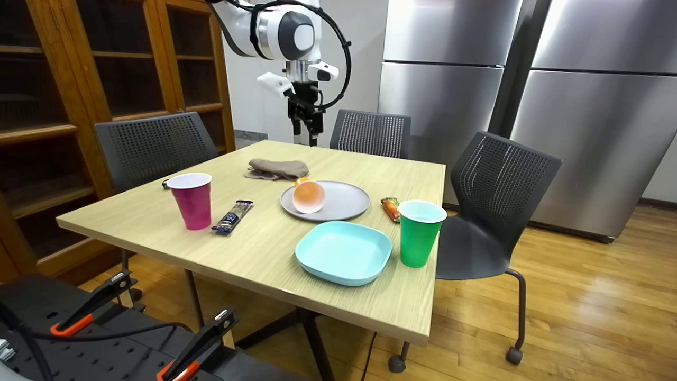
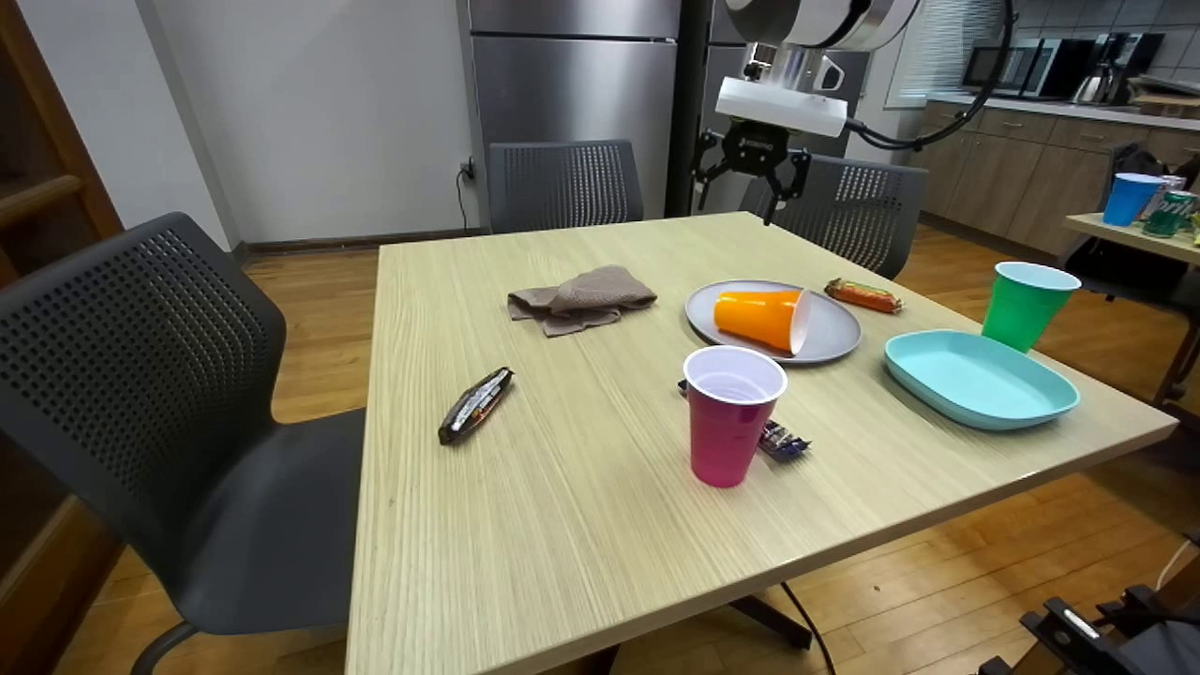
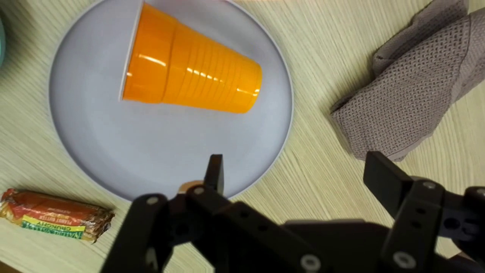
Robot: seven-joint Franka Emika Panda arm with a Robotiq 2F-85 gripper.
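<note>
An orange cup point(image 3: 191, 63) lies on its side on the round grey plate point(image 3: 150, 145), its whole length within the rim. In the second exterior view the cup point(image 2: 756, 319) has its white mouth turned to the right. My gripper is open, with a wide gap and only plate edge and tabletop seen below it. The first exterior view has the gripper point(image 1: 304, 141) in the air behind the plate point(image 1: 349, 202), apart from the cup point(image 1: 309, 196).
A brown cloth point(image 3: 404, 86) lies beside the plate. An orange-wrapped bar point(image 2: 863, 296), a teal tray point(image 2: 979, 382) and a green cup point(image 2: 1026, 306) sit to the plate's right. A magenta cup point(image 2: 728, 427) and dark-wrapped bars point(image 2: 475, 405) stand nearer; the table's left part is mostly clear.
</note>
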